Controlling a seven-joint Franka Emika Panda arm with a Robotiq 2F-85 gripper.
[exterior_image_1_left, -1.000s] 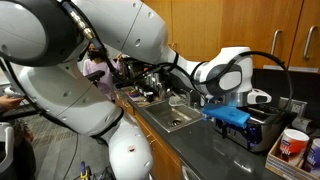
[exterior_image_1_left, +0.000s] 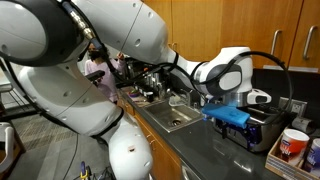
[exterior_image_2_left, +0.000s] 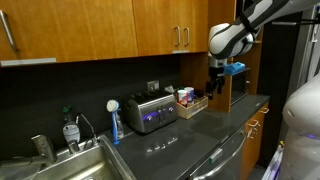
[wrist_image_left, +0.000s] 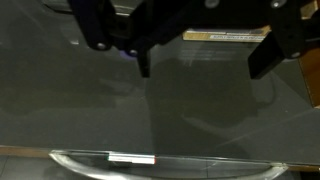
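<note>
My gripper stands open over the dark countertop (wrist_image_left: 200, 115), its two black fingers well apart and only bare counter showing between them. In exterior view 1 the gripper (exterior_image_1_left: 243, 138) hangs below the white wrist with blue caps, above the counter and near the toaster. From the other side, exterior view 2 has the gripper (exterior_image_2_left: 215, 88) over the right part of the counter, clear of its surface.
A wooden box (exterior_image_2_left: 190, 104) with cups and packets stands against the back wall. Beside it are a silver toaster (exterior_image_2_left: 153, 110) and a blue-labelled bottle (exterior_image_2_left: 116, 126). A sink (exterior_image_2_left: 75, 165) lies to the left. A drawer handle (wrist_image_left: 170, 172) runs along the front edge. Mid-counter is clear.
</note>
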